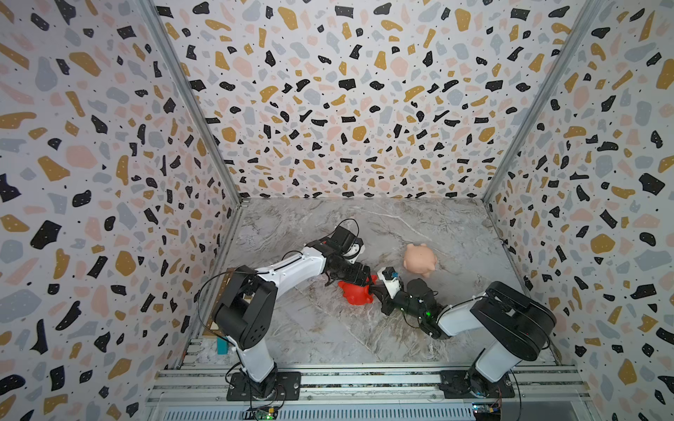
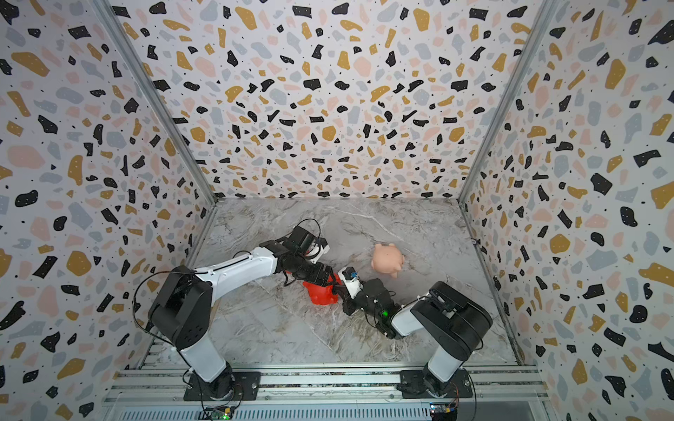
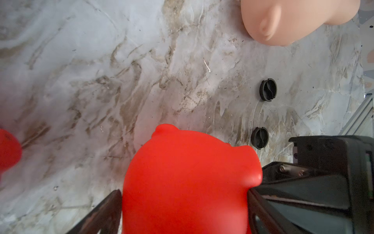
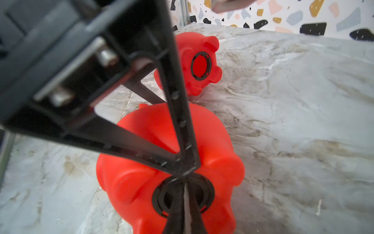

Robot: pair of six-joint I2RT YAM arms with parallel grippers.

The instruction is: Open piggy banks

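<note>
A red piggy bank [image 1: 356, 296] sits at table centre under my left gripper, whose open fingers straddle its body in the left wrist view. Its underside, with a black plug ring [image 4: 208, 191], faces my right gripper, which is shut with its tips at that ring. A second red piggy bank [image 4: 183, 46] lies behind, its round opening [image 4: 200, 66] showing a red interior. A pink piggy bank [image 2: 387, 259] rests at the back right. Two black plugs [image 3: 268, 89] lie loose on the table.
The marble table [image 2: 351, 217] is otherwise clear at the back and far right. In the top left view, a wooden board at the left edge is partly hidden by my left arm. Terrazzo-patterned walls enclose three sides.
</note>
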